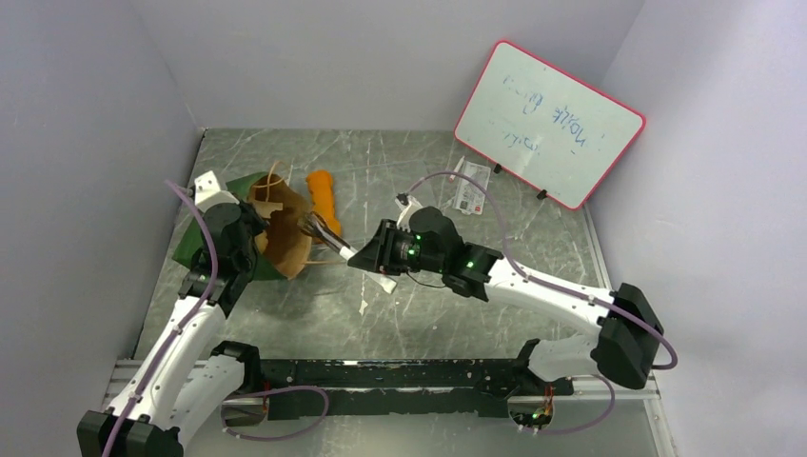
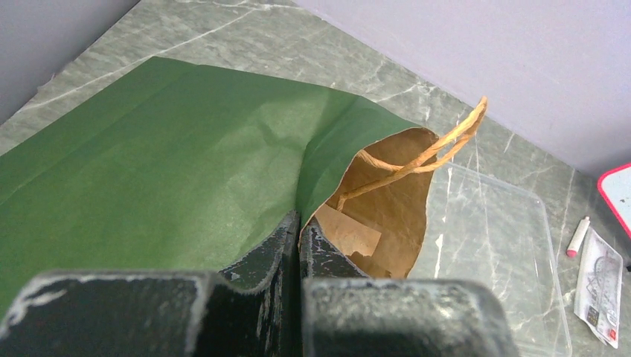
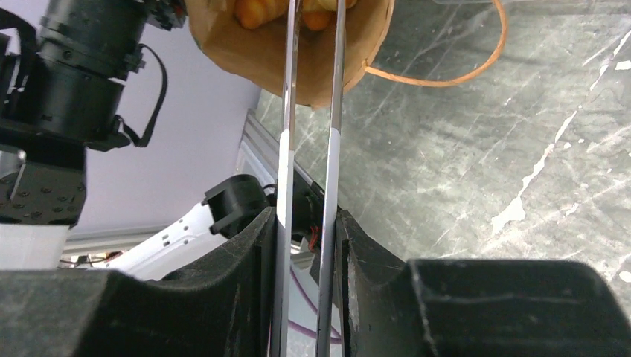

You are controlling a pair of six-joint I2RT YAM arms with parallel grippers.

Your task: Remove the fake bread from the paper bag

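Observation:
The paper bag [image 1: 285,238], green outside and brown inside, lies on its side at the left of the table, its mouth toward the right. My left gripper is shut on the bag's rim. My right gripper holds tongs with their tips at the bag mouth, a narrow gap between them. In the right wrist view, orange-brown fake bread [image 3: 254,12] is inside the bag around the tongs' tips; whether any is held between them I cannot tell from the picture.
An orange object [image 1: 322,198] lies to the right of the bag, beside its mouth. A clear tray [image 2: 491,253], a pen [image 2: 577,238], a small case [image 1: 472,188] and a whiteboard [image 1: 547,119] are at the back. The front right of the table is clear.

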